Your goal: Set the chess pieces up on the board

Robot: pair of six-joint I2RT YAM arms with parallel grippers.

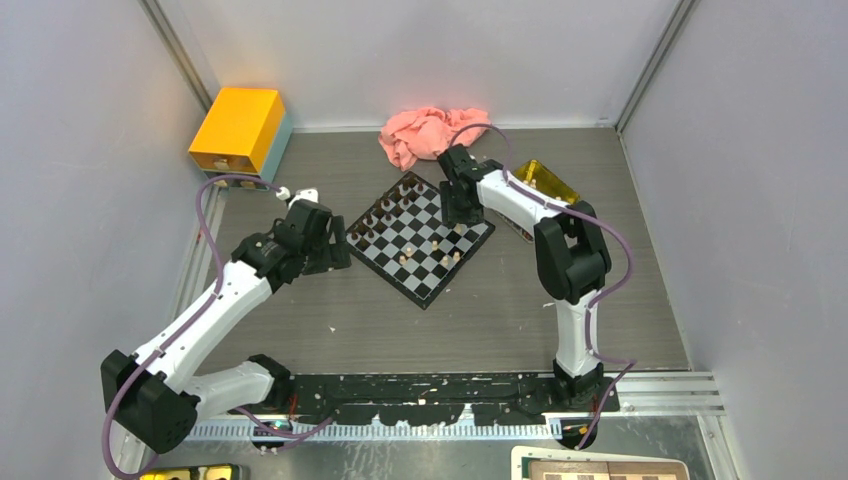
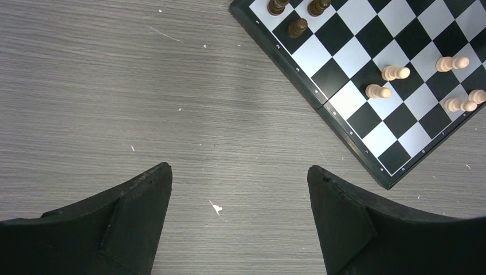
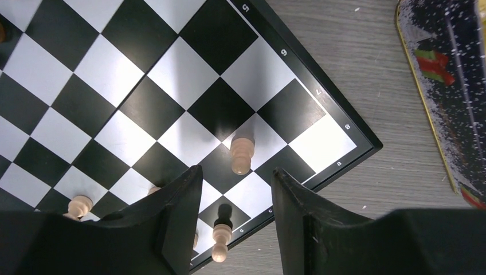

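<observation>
The chessboard [image 1: 418,275] lies mid-table, with several dark pieces along its upper-left side and several light pieces on the lower-right half. My right gripper is open over the board's right part; a light piece [image 3: 242,150] stands just beyond its fingertips, another light piece [image 3: 221,238] below between the fingers. My left gripper is open over bare table left of the board, nothing between its fingers.
A box of light pieces [image 1: 545,178] sits right of the board, partly under the right arm. A pink cloth [image 1: 420,135] lies at the back, an orange-blue box [image 1: 237,125] at back left. The front table is clear.
</observation>
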